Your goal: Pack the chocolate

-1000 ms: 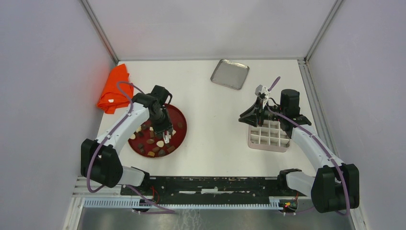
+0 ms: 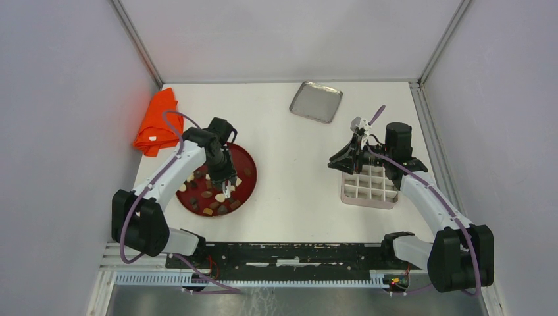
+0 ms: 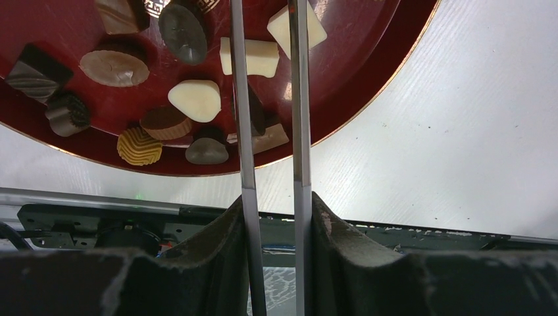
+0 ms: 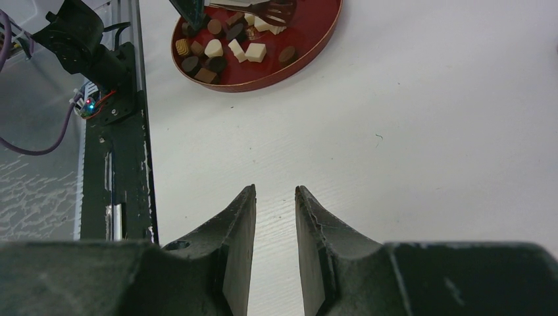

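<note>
Metal tongs [image 3: 301, 125] run out from my left gripper, which is shut on their two arms. Below them lies a round red plate [image 3: 401, 39] with chocolates. A white chocolate [image 3: 261, 59] shows between the tong arms, and another white piece [image 3: 316, 29] sits by the right arm. Whether the tips grip anything cannot be told. In the right wrist view the slotted tong end [image 4: 275, 11] is over the plate. My right gripper is part open with nothing between its fingers, near the compartment box [image 2: 368, 203]; its visible compartments look empty.
An empty metal tray [image 2: 316, 102] lies at the back. An orange cloth [image 2: 158, 122] is at the back left, beyond the plate. The table between plate and box is clear. The right arm hides part of the box.
My left gripper and the tong tips have shifted very slightly left over the plate. The right arm has stayed in place.
</note>
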